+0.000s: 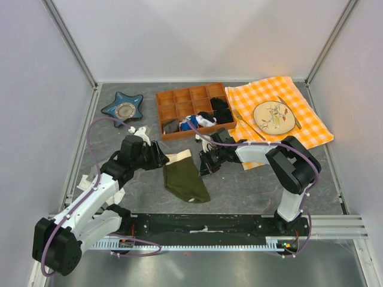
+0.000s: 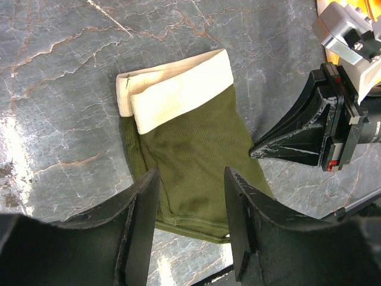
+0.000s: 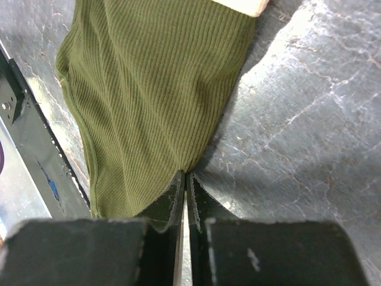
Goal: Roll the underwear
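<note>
The olive-green underwear (image 1: pixel 184 179) with a cream waistband (image 1: pixel 178 156) lies folded on the grey marbled table, waistband toward the organizer. In the left wrist view its waistband (image 2: pixel 181 89) looks doubled over, one layer offset from the other. My right gripper is shut on the underwear's edge, pinching a bit of the green fabric (image 3: pixel 161 89) along its right side. My left gripper is open above the cloth, with nothing gripped between its fingers; from the top it (image 1: pixel 163 161) stands by the upper left corner.
Behind sits a brown divided organizer (image 1: pixel 175 106) holding several folded cloths. A blue star-shaped dish (image 1: pixel 136 101) is at the back left. On the orange checked cloth (image 1: pixel 257 89) rest a plate (image 1: pixel 274 118) and cutlery. White cloth (image 1: pixel 118 197) lies beside the left arm.
</note>
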